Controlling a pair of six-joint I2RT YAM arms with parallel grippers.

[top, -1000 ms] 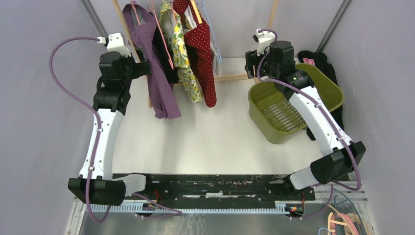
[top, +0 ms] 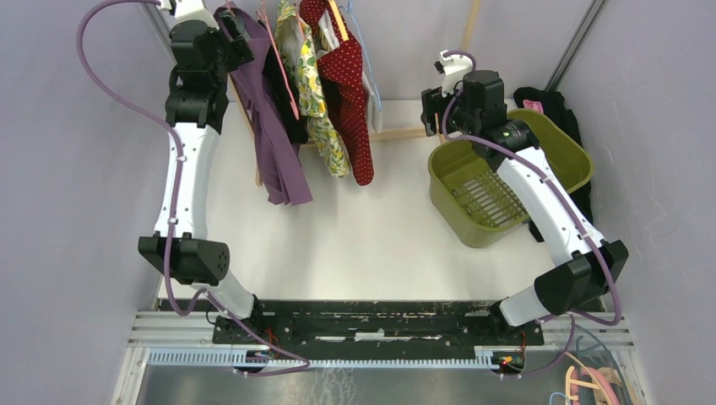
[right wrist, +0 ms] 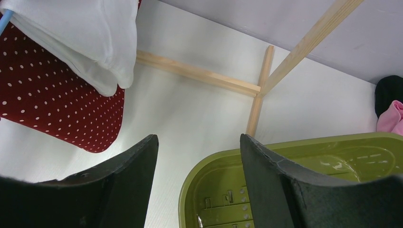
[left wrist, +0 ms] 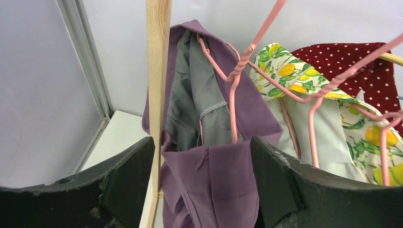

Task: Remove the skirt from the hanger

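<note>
The purple skirt [top: 279, 160] hangs from a pink hanger [left wrist: 241, 61] at the left end of the rack. Its grey lining shows in the left wrist view, with the near purple waist edge [left wrist: 214, 175] low between my fingers' sides. My left gripper stands apart, its fingers spread around the near part of the skirt; whether they touch the cloth cannot be told. My right gripper is open and empty above the far-left rim of the green basket [right wrist: 332, 142].
Further along hang a lemon-print garment [top: 312, 93], a red dotted one [top: 346, 101] and a blue hanger [top: 363, 51]. A wooden upright [left wrist: 158, 71] stands close to my left gripper. Black cloth [top: 553, 110] lies behind the basket. The middle of the table [top: 363, 236] is free.
My left arm has moved toward the back, away from the base, and its gripper is now up at the skirt's top. The right arm and the hanging clothes look nearly unmoved.
</note>
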